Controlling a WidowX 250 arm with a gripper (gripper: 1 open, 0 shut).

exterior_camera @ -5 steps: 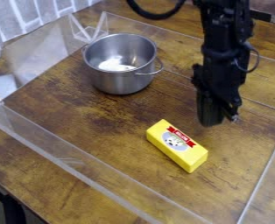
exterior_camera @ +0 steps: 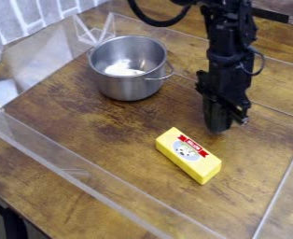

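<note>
My black gripper (exterior_camera: 219,116) points down over the wooden table, right of a steel pot (exterior_camera: 127,82) and behind a yellow box (exterior_camera: 187,159) with a red label. The box and gripper are apart. The fingertips are dark and bunched in this view, so their opening and anything between them cannot be made out.
The wooden table (exterior_camera: 80,140) is clear left of the box and below the pot. Clear plastic edging runs along the left and lower left, and another edge at the lower right.
My gripper has shifted a little left over the last second. The pot and yellow box have not moved.
</note>
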